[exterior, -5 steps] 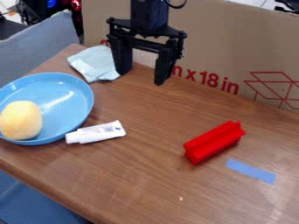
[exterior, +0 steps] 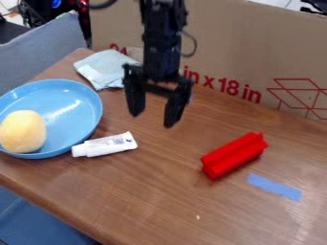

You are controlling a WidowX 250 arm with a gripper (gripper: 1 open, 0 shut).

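Observation:
My black gripper (exterior: 155,107) hangs open over the back middle of the wooden table, above and behind a white tube (exterior: 105,145), with nothing between its fingers. A blue plate (exterior: 64,103) at the left holds a pale yellow round object (exterior: 23,130). A red cylindrical object (exterior: 234,154) lies at the right. A folded light blue-white cloth (exterior: 98,65) lies at the back left, partly behind the gripper.
A cardboard box (exterior: 255,57) walls off the back. A strip of blue tape (exterior: 274,187) is on the right of the table. The middle and front of the table are clear. A grey padded edge borders the left.
The gripper has moved down, toward the tabletop, from higher near the box. The objects on the table have not visibly moved.

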